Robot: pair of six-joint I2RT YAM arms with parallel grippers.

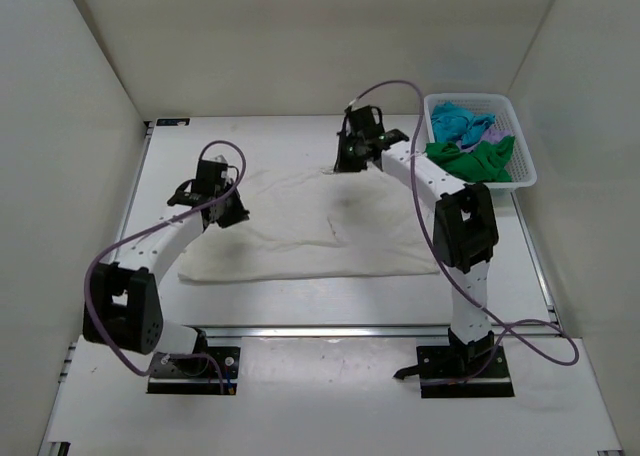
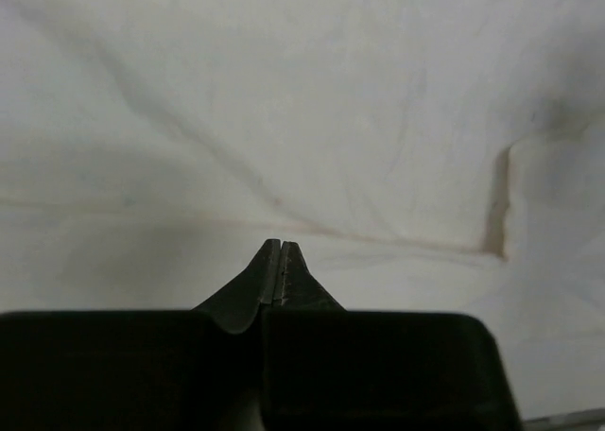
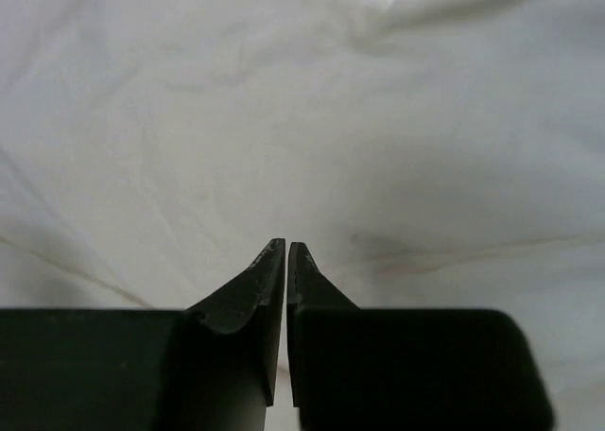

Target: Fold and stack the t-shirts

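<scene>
A cream-white t-shirt [image 1: 290, 231] lies spread across the white table, with small wrinkles near its middle. Over its left part hovers my left gripper [image 1: 246, 216], shut; in the left wrist view the fingertips of the left gripper meet with no cloth showing between them. My right gripper [image 1: 338, 168] is above the shirt's upper edge, right of the table's middle. In the right wrist view the right gripper is shut too, nothing visible between its tips, and pale cloth [image 3: 236, 147] with soft creases fills the background.
At the back right a white basket [image 1: 520, 166] holds a green shirt [image 1: 480, 161], a blue shirt [image 1: 460, 123] and some purple cloth [image 1: 494, 134]. Bare table [image 1: 300, 301] shows in front of the white shirt. Purple cables loop along both arms.
</scene>
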